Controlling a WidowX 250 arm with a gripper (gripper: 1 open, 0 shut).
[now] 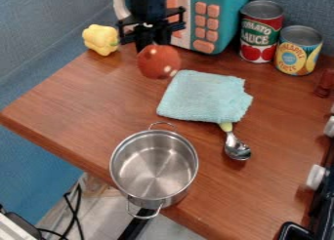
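The black gripper (151,31) is at the top, left of centre, in front of the toy microwave (198,24). A red round object (158,61), like a tomato or apple, hangs just below it; whether the fingers are shut on it is hard to tell. A yellow pepper (101,39) sits at the back left. A light blue cloth (204,96) lies mid-table, with a spoon (236,146) beside it. A steel pot (152,166) stands at the front.
A tomato sauce can (260,34) and a second can (298,51) stand at the back right, near a small red bottle (325,84). Black and white items line the right edge. The left part of the wooden table (72,117) is otherwise clear.
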